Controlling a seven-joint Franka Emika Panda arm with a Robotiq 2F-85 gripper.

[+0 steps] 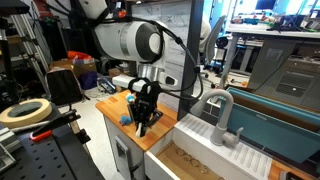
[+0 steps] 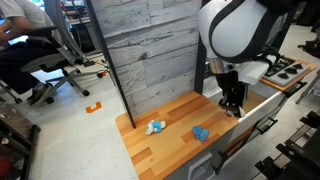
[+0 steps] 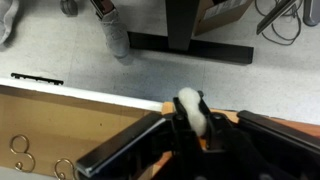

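My gripper [image 1: 142, 128] is low over the front edge of the wooden counter, beside the open drawer. It is shut on a small white object [image 3: 190, 108], whose rounded end shows between the dark fingers in the wrist view. What the object is cannot be made out. In exterior view 1 a white bit [image 1: 140, 130] shows just under the gripper. In exterior view 2 a bit of white shows at the fingertips.
The open drawer [image 1: 158, 160] holds several small rings or hooks [image 3: 22, 146]. Blue crumpled items [image 2: 200, 133] lie on the counter [image 2: 172, 147]. A white faucet [image 1: 220, 96] stands beyond the drawer. Open floor and a shoe [image 3: 115, 35] show past the drawer's edge.
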